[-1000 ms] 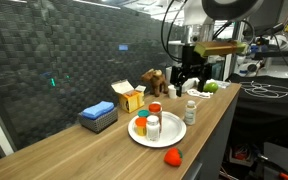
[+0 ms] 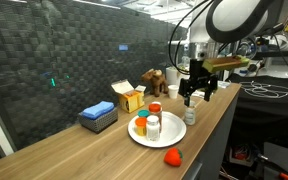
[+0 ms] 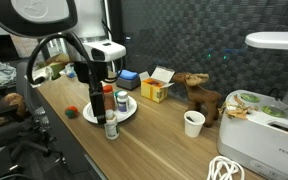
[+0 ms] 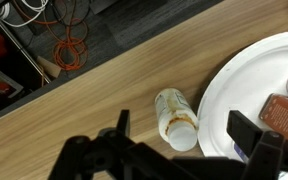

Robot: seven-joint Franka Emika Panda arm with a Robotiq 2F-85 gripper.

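A small bottle with a white cap stands upright on the wooden table, just outside the plate's rim. My gripper is open above it, one finger on each side of the bottle in the wrist view, with no clear contact. The same bottle shows below the gripper in exterior view 2. Beside it lies a white plate carrying several bottles and jars, among them a white-capped bottle and a red-topped jar.
A red toy strawberry lies on the table near the front edge. A white cup, a brown toy animal and a yellow box stand behind. A white appliance and a coiled white cable are farther right. Bare table lies left of the plate in exterior view 1.
The arm has come down toward the bottle beside the plate. The gripper's fingers are now lower, around the bottle's top. The objects have not moved.
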